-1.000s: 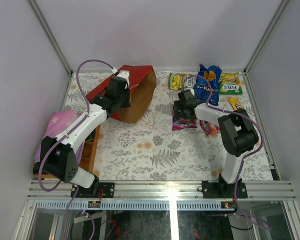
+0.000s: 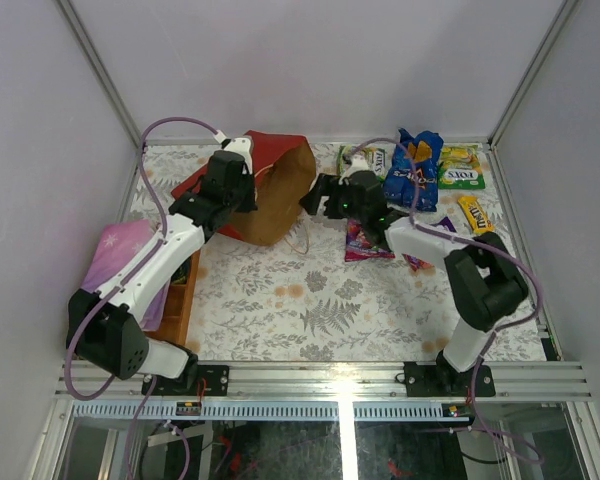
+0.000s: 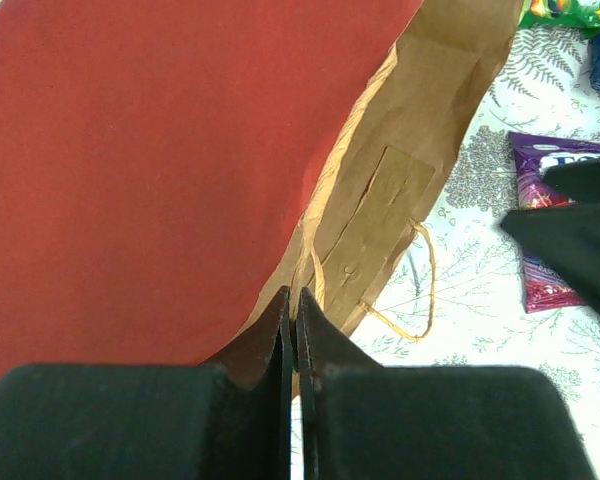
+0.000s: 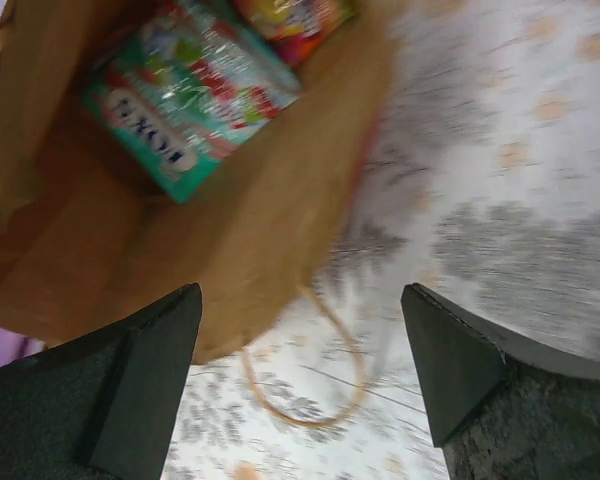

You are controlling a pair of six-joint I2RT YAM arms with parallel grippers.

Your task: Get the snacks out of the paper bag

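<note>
The red-and-brown paper bag (image 2: 285, 190) lies on its side at the back left, opening rightward. My left gripper is shut at its rim, against the twisted handle (image 3: 332, 170); whether the handle is between the fingers is unclear. My right gripper is open, facing the bag's mouth from the right. Inside, a teal snack packet (image 4: 185, 105) and a yellow-red one (image 4: 290, 18) show. Outside, on the right, lie a blue bag (image 2: 426, 185), green-yellow packets (image 2: 461, 170), a purple-red packet (image 3: 545, 275) and a small yellow one (image 2: 475, 213).
A wooden tray (image 2: 180, 305) with a pink-purple cloth (image 2: 120, 250) sits at the left. The front middle of the floral table (image 2: 300, 320) is clear. Walls surround the workspace.
My right gripper has moved left from over the snack packets on the right to near the bag's mouth. The left arm and the bag have stayed about the same.
</note>
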